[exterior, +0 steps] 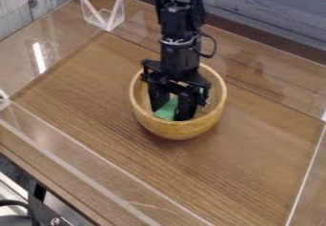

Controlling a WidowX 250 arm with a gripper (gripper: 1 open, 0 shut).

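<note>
My black gripper (176,89) reaches down from the top centre into a yellow-orange bowl (188,128) on the wooden table. A green object (167,109) sits inside the bowl, partly hidden behind the gripper's fingers. The gripper looks closed around that green object, though the fingertips are dark and hard to make out.
The wooden table (76,125) is clear to the left, right and front of the bowl. A clear plastic piece (105,10) is at the upper left edge. A dark cable or part lies at the lower left corner, and a pale wall runs along the back.
</note>
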